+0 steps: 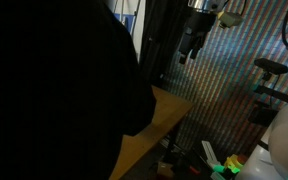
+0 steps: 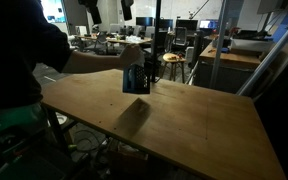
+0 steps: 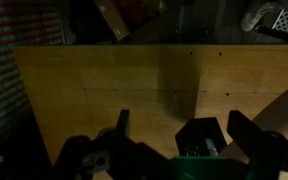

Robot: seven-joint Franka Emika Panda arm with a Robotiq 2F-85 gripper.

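Observation:
My gripper hangs above the table with its two fingers wide apart in the wrist view, and nothing is gripped. In exterior view 1 the gripper (image 1: 188,56) is at the upper right, clear of the wooden table (image 1: 162,112). A dark, box-like container (image 3: 201,136) shows below and between the fingers in the wrist view. In exterior view 2 a person's bare arm (image 2: 92,62) reaches to this dark container (image 2: 136,79), which is on or just above the table (image 2: 199,120). Its contents cannot be made out.
The person's dark-clothed body (image 1: 59,90) blocks much of exterior view 1. In the wrist view a brown box (image 3: 134,12) lies beyond the table edge. Most of the tabletop is bare.

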